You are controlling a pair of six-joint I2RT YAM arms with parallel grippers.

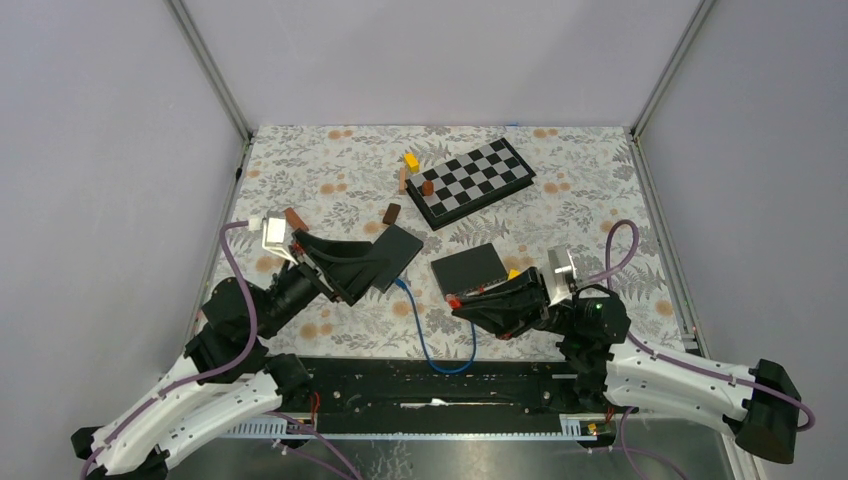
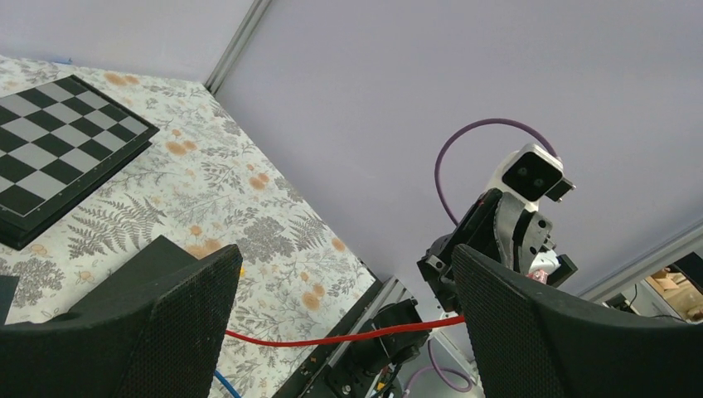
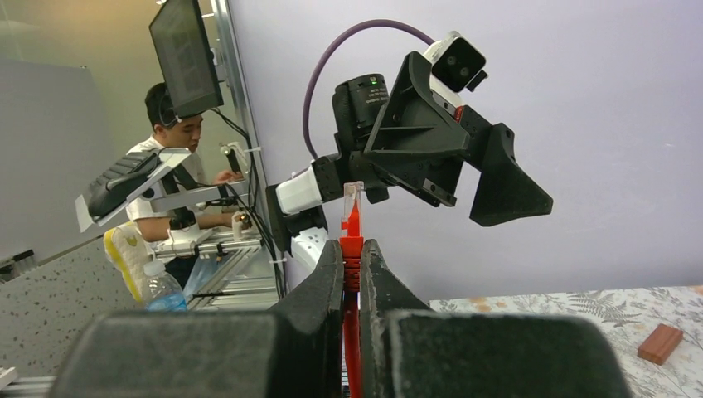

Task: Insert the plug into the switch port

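My right gripper [image 1: 455, 303] is shut on a red cable's plug [image 3: 351, 217], its clear tip pointing up from the fingertips in the right wrist view. My left gripper [image 1: 350, 275] stands open, to the left of and above it; in the left wrist view the red cable [image 2: 348, 337] runs across beyond its fingers. Two dark flat boxes lie on the table: one [image 1: 398, 245] with a blue cable [image 1: 425, 340] at it, the other [image 1: 465, 262] behind my right gripper. Which is the switch, and its ports, I cannot tell.
A checkerboard [image 1: 470, 175] lies at the back, with small yellow [image 1: 411, 162] and brown blocks [image 1: 391, 213] near it. The table's back left and right side are mostly clear. A person [image 3: 166, 141] sits outside the cell.
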